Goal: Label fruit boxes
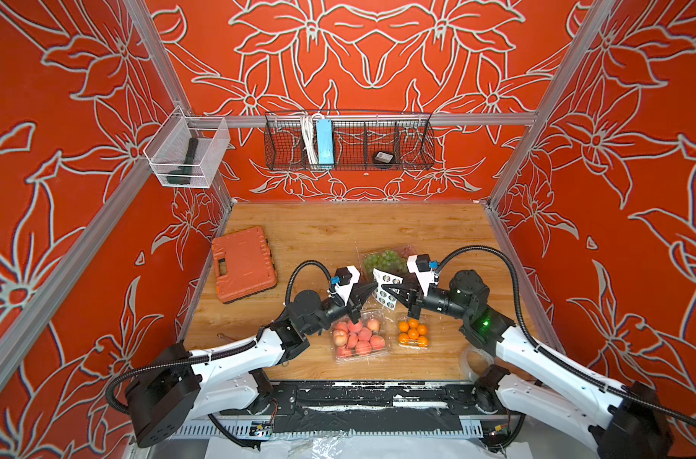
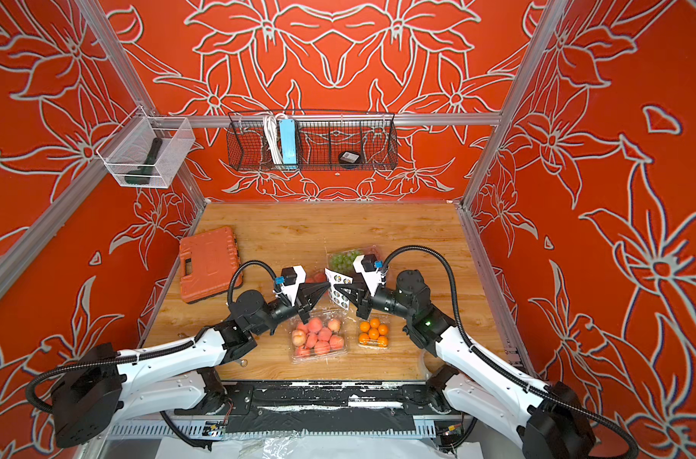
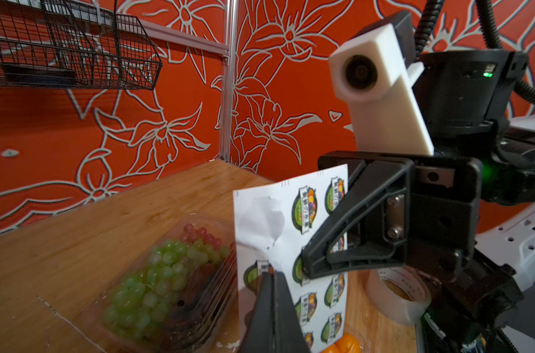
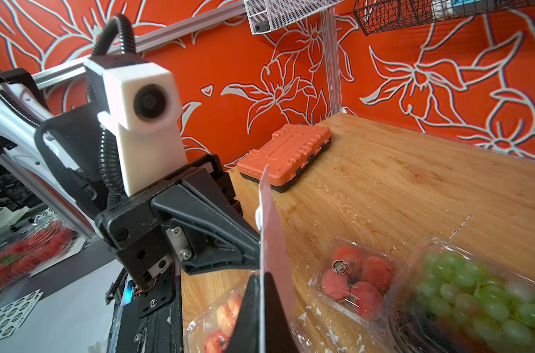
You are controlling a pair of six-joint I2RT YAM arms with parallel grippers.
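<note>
A white label sheet (image 1: pixel 387 289) with several round fruit stickers stands upright between my two grippers. My right gripper (image 1: pixel 386 287) is shut on the sheet, which shows edge-on between its fingers. From the other side my left gripper comes up to the sheet, shut, its tips at the printed face near a sticker; nothing shows between its fingers. One patch on the sheet's upper part is bare and creased. Below the arms lie the peach box (image 1: pixel 358 336) and the orange box (image 1: pixel 413 333); behind the sheet is the grape box (image 1: pixel 384 262).
A small box of reddish fruit (image 4: pixel 354 276) carries a round sticker. At the left lies an orange case (image 1: pixel 243 263), and a tape roll (image 3: pixel 398 294) sits near the right arm. The back of the table is clear.
</note>
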